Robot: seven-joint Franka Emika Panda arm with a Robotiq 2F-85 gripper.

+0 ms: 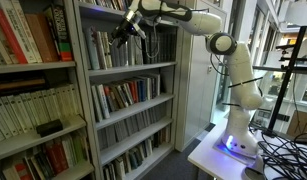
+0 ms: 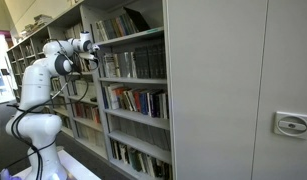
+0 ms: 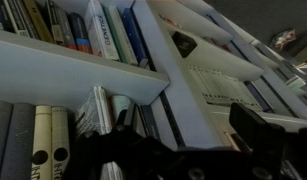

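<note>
My gripper hangs high in front of the bookcase, at the level of an upper shelf. In the wrist view its two dark fingers stand wide apart, and the open gripper has nothing between them. Beyond the left finger are upright books on one shelf, including pale and greenish spines. Above that shelf board stands another row of books. A white upright panel runs behind the gap between the fingers. No contact between the fingers and any book shows.
The arm reaches from its base on a white table. Lower shelves hold more books, with bare board at their right. A black object lies on a left shelf. Cables lie near the base.
</note>
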